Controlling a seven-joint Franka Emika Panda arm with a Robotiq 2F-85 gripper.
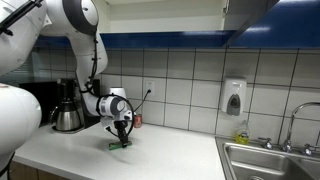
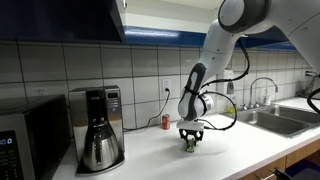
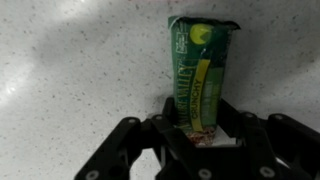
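A green packet with a yellow label stripe lies on the speckled white counter in the wrist view, its far end reaching past my fingertips. My gripper is shut on its near end, one finger on each long side. From outside, the gripper points down at the counter, and the green packet shows as a small patch under it. In the other exterior view the packet is partly hidden by the fingers.
A steel coffee maker stands beside a microwave. A red can is near the tiled wall. The sink lies at the far right. Between arm and sink the counter is bare.
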